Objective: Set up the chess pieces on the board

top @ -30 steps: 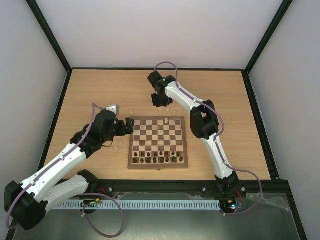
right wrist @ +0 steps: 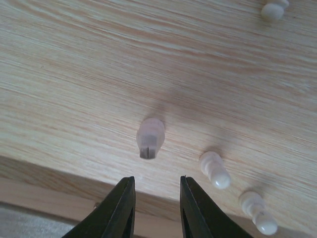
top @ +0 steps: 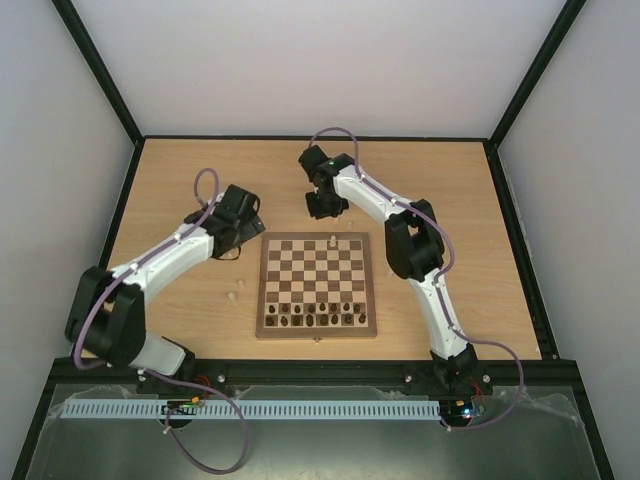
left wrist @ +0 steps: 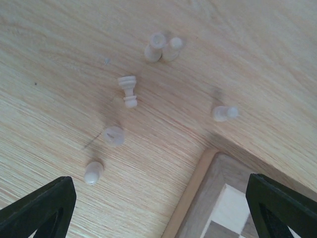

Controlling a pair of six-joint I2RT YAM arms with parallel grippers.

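The chess board has two near rows of dark pieces, and one pale piece stands at its far edge. My left gripper is wide open and empty over the table by the board's far left corner. Ahead of it are several loose pale pieces, among them a rook-like one and a rounded one. Beyond the board's far edge, my right gripper stands part open with nothing between its fingers. A pale piece with a notched top is just ahead of those fingertips.
A pale piece and another pale piece stand close to the right gripper's right finger. More pale pieces lie left of the board. The table is clear at the far right.
My left arm has swung, its gripper shifting slightly toward the far side and turning beside the board's corner. The right arm has shifted only slightly. The pieces on the board look unchanged.
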